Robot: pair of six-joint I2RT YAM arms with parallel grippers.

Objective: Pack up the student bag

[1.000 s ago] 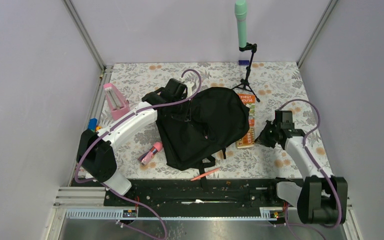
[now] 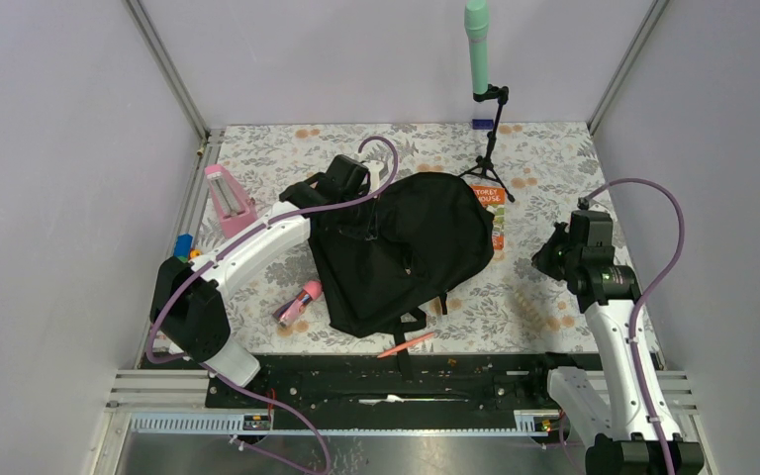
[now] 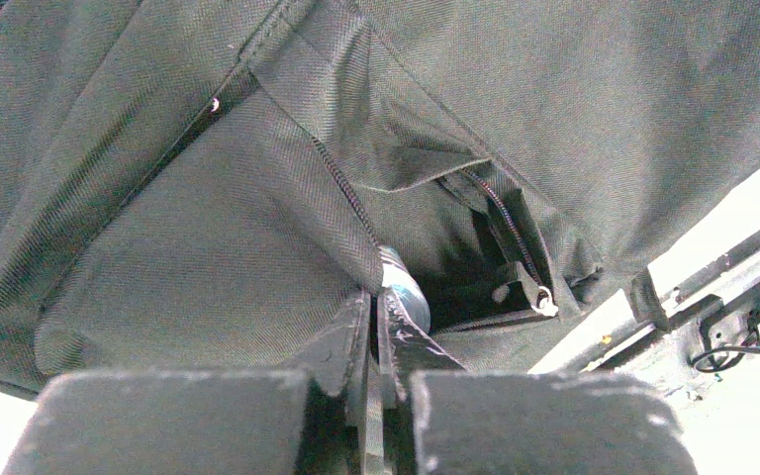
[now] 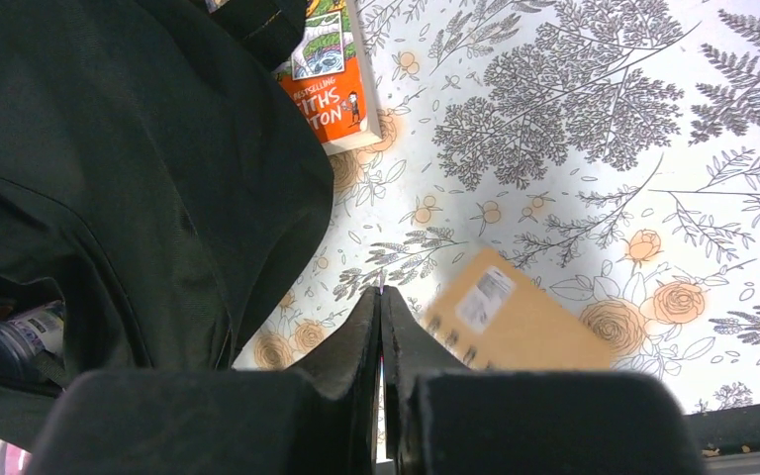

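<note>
The black backpack (image 2: 406,247) lies open mid-table. My left gripper is shut over it, at a fabric fold beside a partly hidden cylinder (image 3: 406,292); nothing clearly shows between its fingers. My right gripper is shut right of the bag, a thin pale-pink sliver at its tips, too small to identify. A blurred tan notebook (image 4: 524,317) shows beyond those fingertips, apparently apart from them in the top view. An orange book (image 4: 327,109) lies partly under the bag.
A pink bottle (image 2: 297,304) and coral pen (image 2: 406,343) lie near the front. A pink case (image 2: 235,208) stands at left. A tripod (image 2: 487,158) stands behind the bag. The back right is clear.
My right gripper has moved right and up in the top view. The tan notebook has moved away from the orange book toward the front right and is now blurred. The left arm is unchanged.
</note>
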